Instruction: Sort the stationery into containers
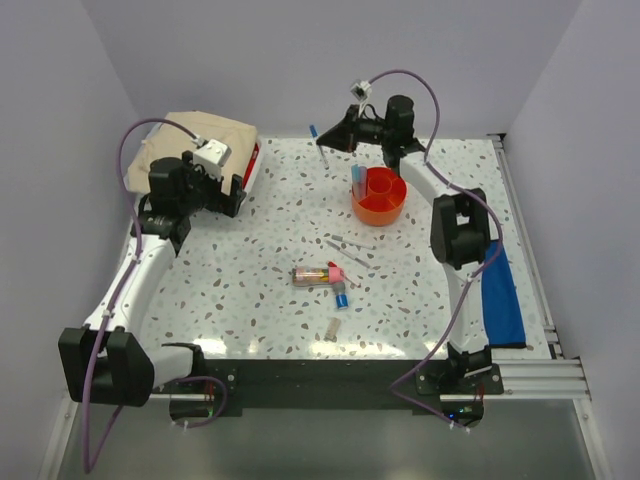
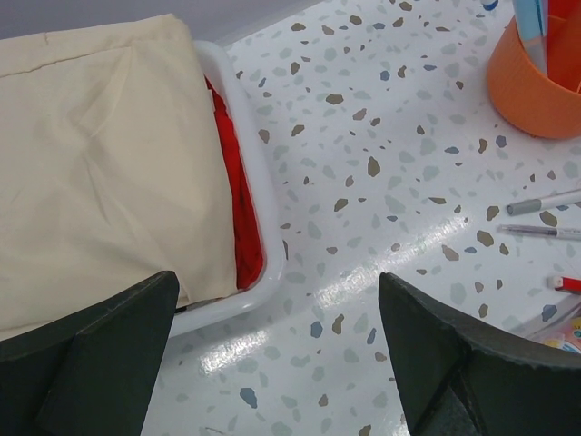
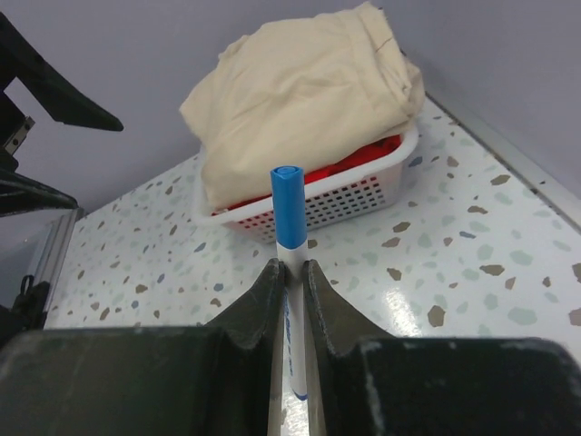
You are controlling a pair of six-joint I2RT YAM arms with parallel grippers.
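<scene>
My right gripper is shut on a blue-capped white marker (image 3: 290,209), held upright above the table, left of the orange round container (image 1: 379,205). The container, with dividers, holds some light-blue items. My left gripper is open and empty, just right of a white basket (image 2: 263,218) covered by cream cloth (image 2: 100,173). Loose pens (image 1: 348,254), a transparent pencil case (image 1: 311,276), a small blue item (image 1: 341,300) and a pale eraser-like piece (image 1: 331,329) lie on the speckled table.
A dark blue mat or tray (image 1: 502,295) lies at the right of the table. The table's left-front and middle-left areas (image 1: 230,300) are clear.
</scene>
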